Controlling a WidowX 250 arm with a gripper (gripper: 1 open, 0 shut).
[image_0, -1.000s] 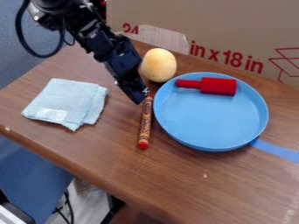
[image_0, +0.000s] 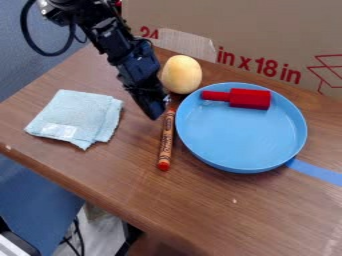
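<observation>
My black gripper (image_0: 158, 104) hangs low over the wooden table at the top end of an orange marker (image_0: 166, 145), which lies lengthwise pointing toward the front edge. Whether the fingers are open, shut or touching the marker is hard to make out. A folded light blue cloth (image_0: 75, 115) lies to the left. A blue plate (image_0: 241, 140) sits to the right with a red object with a handle (image_0: 250, 98) on its far part. A yellow egg-shaped object (image_0: 182, 74) stands behind the gripper.
A cardboard box (image_0: 267, 40) backs the table. Blue tape (image_0: 318, 172) runs right of the plate. The front and right of the table (image_0: 254, 220) are otherwise clear. The table's left edge is near the cloth.
The arm has shifted very slightly; the objects on the table look unchanged.
</observation>
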